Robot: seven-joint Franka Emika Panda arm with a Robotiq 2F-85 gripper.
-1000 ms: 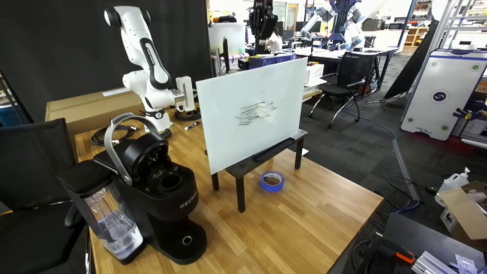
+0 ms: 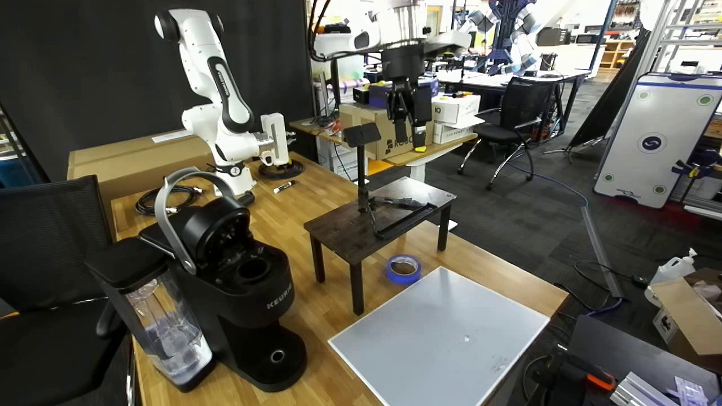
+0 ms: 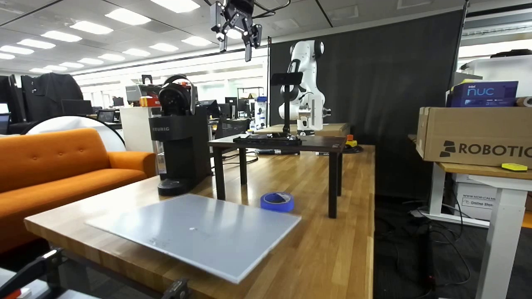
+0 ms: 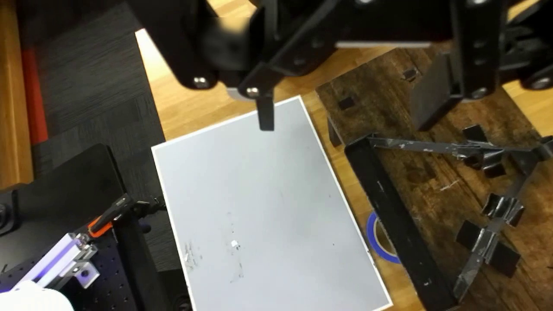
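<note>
A whiteboard (image 2: 440, 338) lies flat on the wooden table in front of the small dark table, its grey upper face showing a few small specks and smudges. The dark scribbles cannot be seen on that face. On the small dark table (image 2: 335, 233) stands a black easel-like stand (image 2: 363, 162) with nothing resting on it. High above, my gripper is open, its fingers spread apart with nothing between them. In exterior view 2 the gripper (image 3: 235, 49) hangs near the top, well clear of the whiteboard (image 3: 199, 224).
A roll of blue tape (image 2: 403, 268) lies between the whiteboard and the small table. The black Keurig coffee maker (image 2: 237, 284) stands at the left with its lid raised. Behind are a white robot arm (image 2: 216, 88) and a marker (image 2: 284, 186). Bare wood shows around the whiteboard.
The whiteboard stood upright on the stand, scribbles showing; now it lies flat on the table in front. My gripper hangs lower and slightly further right in exterior view 1.
</note>
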